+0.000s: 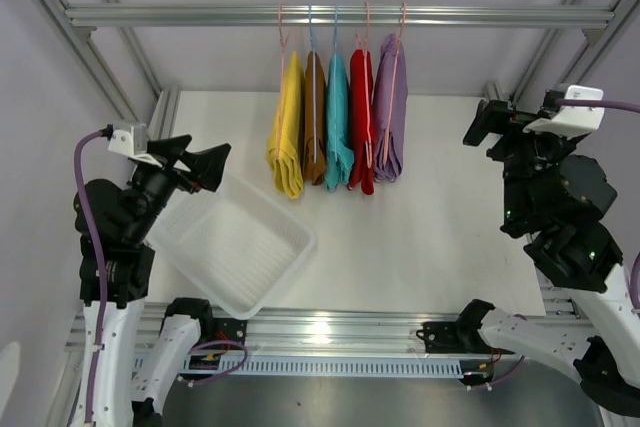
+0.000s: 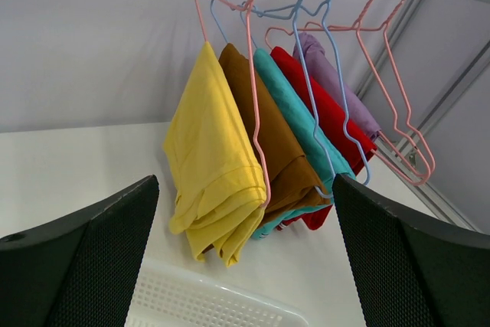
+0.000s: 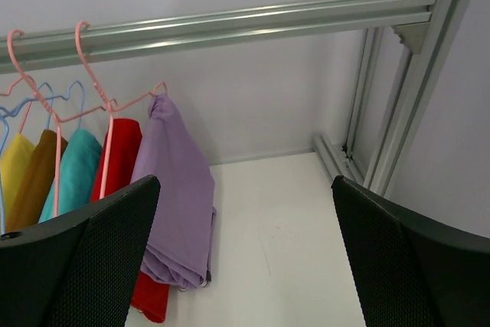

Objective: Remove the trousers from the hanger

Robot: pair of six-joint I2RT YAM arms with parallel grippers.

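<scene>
Five folded trousers hang on wire hangers from the rail (image 1: pixel 210 14): yellow (image 1: pixel 285 137), brown (image 1: pixel 314 127), teal (image 1: pixel 336 127), red (image 1: pixel 360 117) and purple (image 1: pixel 390 107). My left gripper (image 1: pixel 205 157) is open and empty, left of the yellow trousers (image 2: pixel 210 158). My right gripper (image 1: pixel 495 122) is open and empty, right of the purple trousers (image 3: pixel 172 197), with space between it and them.
A white slatted tray (image 1: pixel 230 237) lies at the left on the white work surface (image 1: pixel 430 247). The surface to the right of the trousers is clear. Aluminium frame posts stand at both sides.
</scene>
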